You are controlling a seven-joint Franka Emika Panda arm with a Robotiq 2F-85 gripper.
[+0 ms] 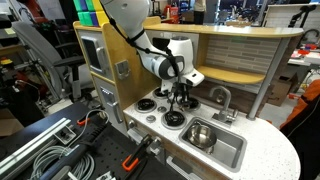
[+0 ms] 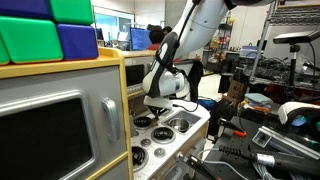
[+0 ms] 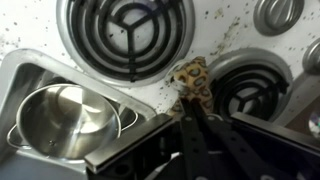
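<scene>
In the wrist view my gripper is shut above the stove top, its tips at the lower end of a small leopard-print cloth-like piece [image 3: 196,84]. Whether any of that piece is pinched between the fingers cannot be told. It lies across the view between a large coil burner [image 3: 128,38] and a smaller one [image 3: 248,88]. In exterior view 1 the gripper [image 1: 178,100] points down over the burners, and the patterned piece is too small to make out.
A steel pot [image 1: 201,136] stands in the sink, beside the burners and by the tall faucet [image 1: 224,98]. Behind the stove rises a wooden shelf [image 1: 240,74]. A cabinet [image 1: 97,55] borders the left side. White counter on the right is clear.
</scene>
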